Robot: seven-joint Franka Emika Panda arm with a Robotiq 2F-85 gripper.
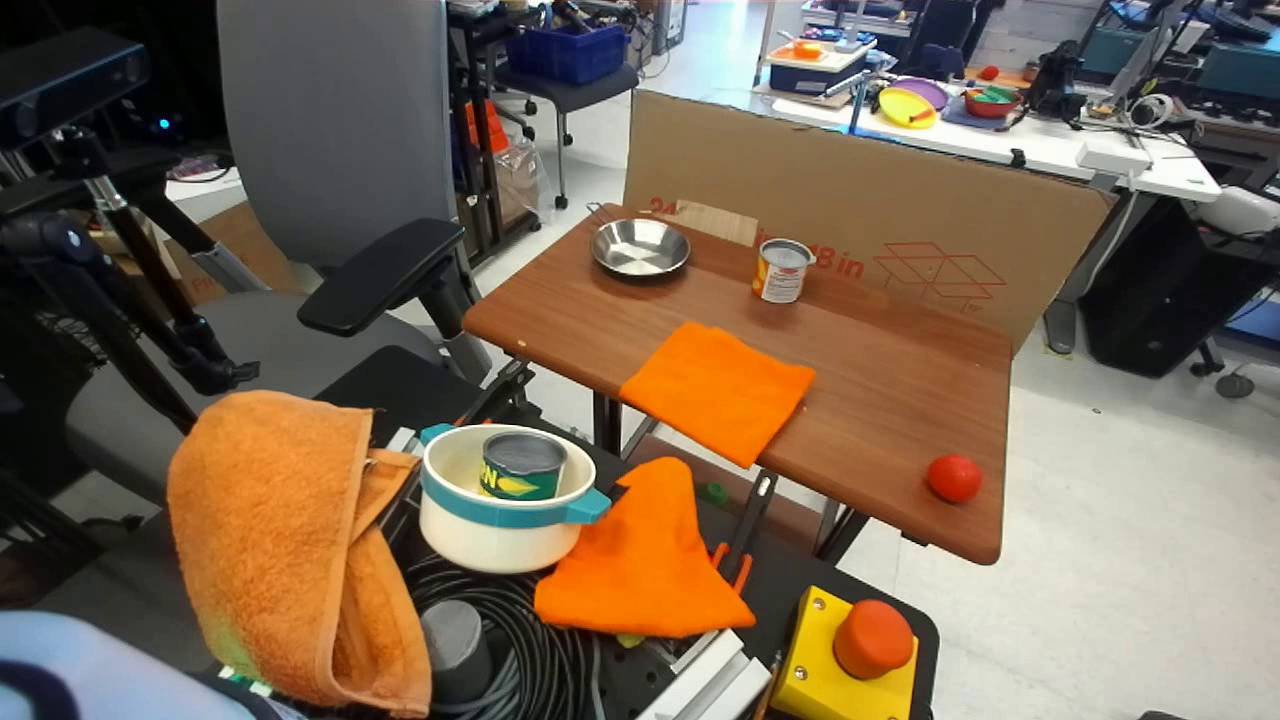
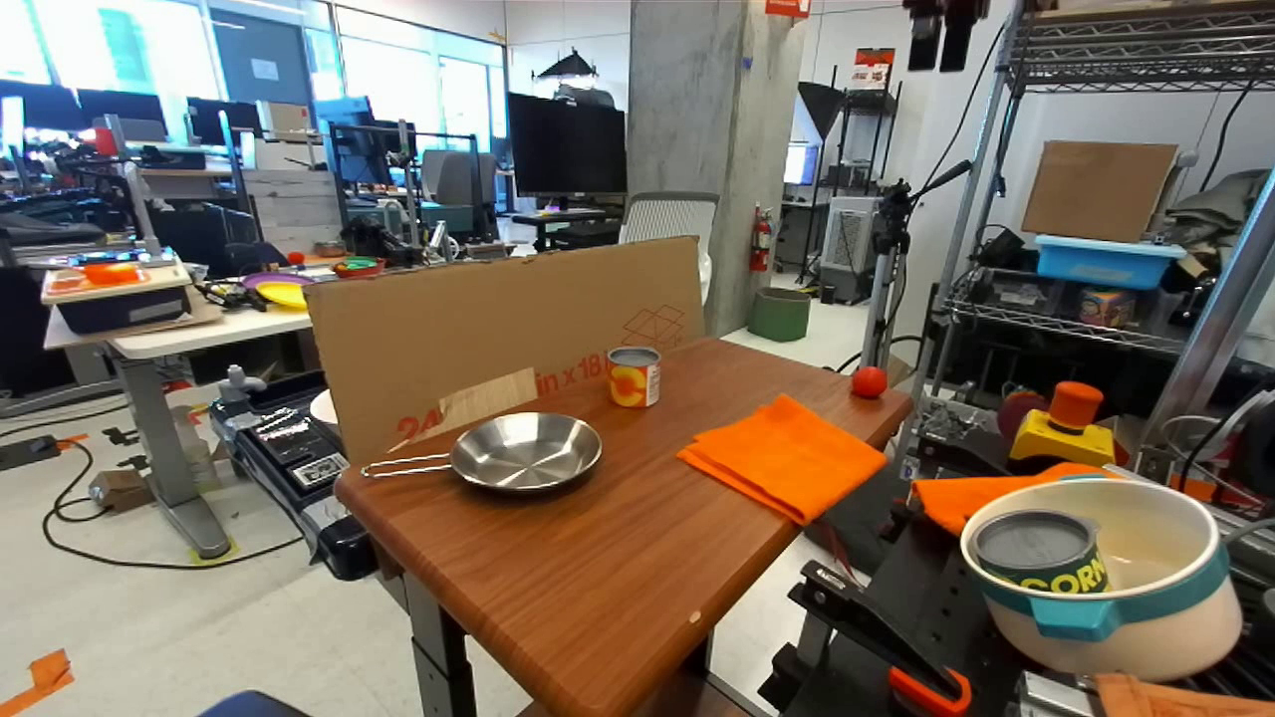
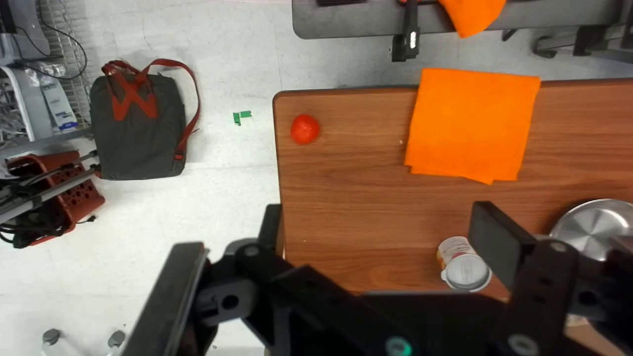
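Observation:
My gripper hangs open high above the wooden table [image 3: 356,201] in the wrist view, nothing between its widely parted fingers. A red ball-like object [image 1: 954,478] sits near one table corner. The folded orange cloth [image 1: 720,390] lies flat at the edge facing the black cart. A can with a peach label [image 2: 634,377] stands upright by the cardboard; in the wrist view, one finger [image 3: 501,243] appears beside this can [image 3: 466,270]. At the other end rests a steel pan [image 2: 526,452], partly covered by the gripper in the wrist view.
A cardboard sheet [image 1: 840,198] walls off the table's far side. On the black cart stand a white-and-teal pot [image 1: 510,540] holding a corn can [image 1: 523,466], an orange cloth [image 1: 648,564] and a yellow box with a red button [image 1: 849,660]. Bare wood lies between cloth and ball.

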